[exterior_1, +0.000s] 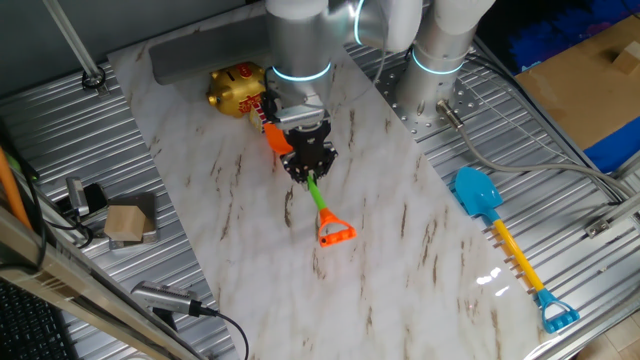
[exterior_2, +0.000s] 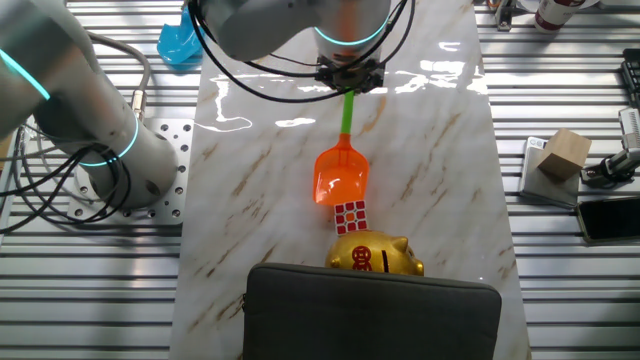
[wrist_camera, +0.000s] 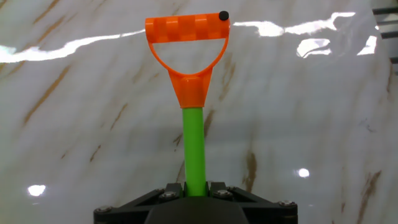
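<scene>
An orange shovel with a green shaft has its orange D-shaped handle pointing away from the fingers in the wrist view. My gripper is shut on the green shaft. Exterior view 2 shows the orange blade beside a red-and-white checkered cube; whether they touch I cannot tell. Just past the cube sits a gold piggy bank. In exterior view 1 my arm covers much of the blade and the cube.
A dark grey case stands beside the piggy bank. A blue shovel with a yellow shaft lies along the right side. The wooden block is off the table's left edge. Marble tabletop in front of the handle is clear.
</scene>
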